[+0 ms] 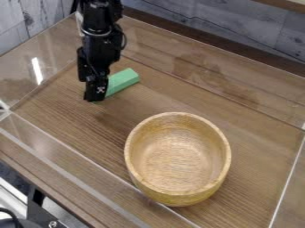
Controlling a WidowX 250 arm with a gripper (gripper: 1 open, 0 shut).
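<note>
The black gripper (98,78) reaches down from the top centre-left to the table, its fingers open around the left part of a green block (117,82). The block lies flat and slanted on the wooden table, partly hidden behind the gripper. Whether the fingers touch it is unclear.
A large round tan bowl (177,155) stands at the lower middle right of the wooden table (233,76). The right and upper right of the table are clear. A pale surface borders the table at the left, and dark cables show at the lower left corner.
</note>
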